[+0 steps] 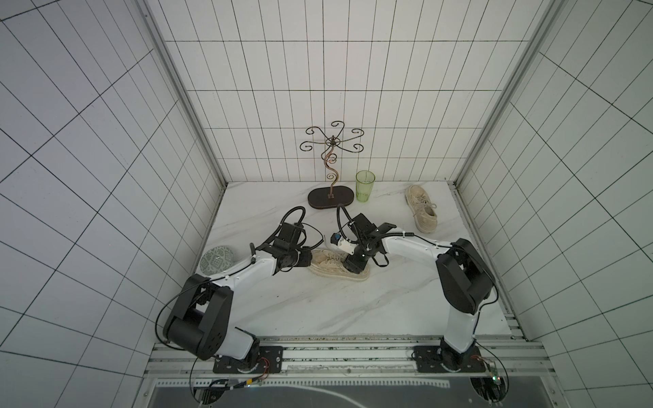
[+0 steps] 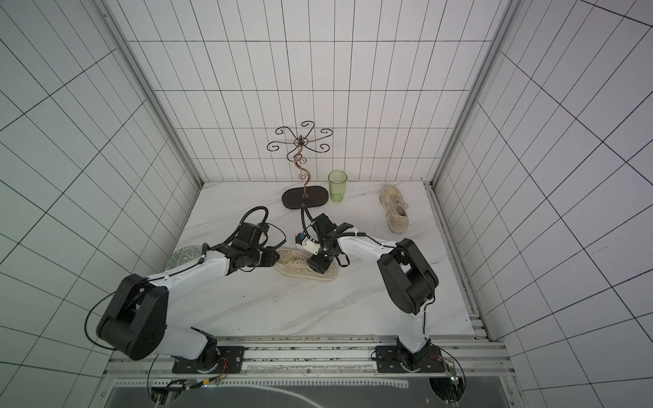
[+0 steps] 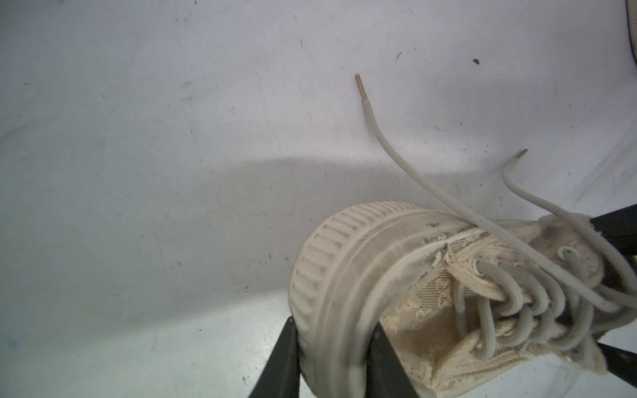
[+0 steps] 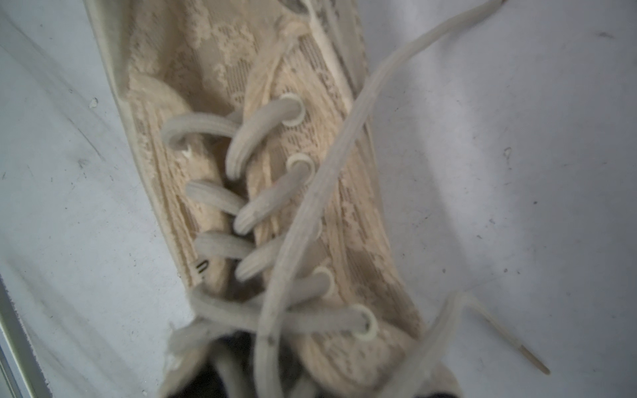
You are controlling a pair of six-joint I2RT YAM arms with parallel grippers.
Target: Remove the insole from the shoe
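The beige lace-up shoe [image 1: 328, 264] lies lengthwise between my arms, toe to the left. At the toe, in the left wrist view, my left gripper is shut on the shoe, one finger outside the sole and one on top of the toe. Over the ankle opening sits my right gripper [image 1: 355, 261]. Its dark fingers [image 3: 613, 225] flank the tongue's upper end, by the ankle opening, in the left wrist view. Loosened laces [image 4: 318, 192] cross the tongue and trail aside. No insole can be made out inside.
Behind the shoe stand a scrolled metal stand [image 1: 331, 197] and a green glass [image 1: 364, 185]. A second shoe [image 1: 421, 207] lies at the back right. At the far left is a patterned plate [image 1: 217, 260]. The front of the table is bare.
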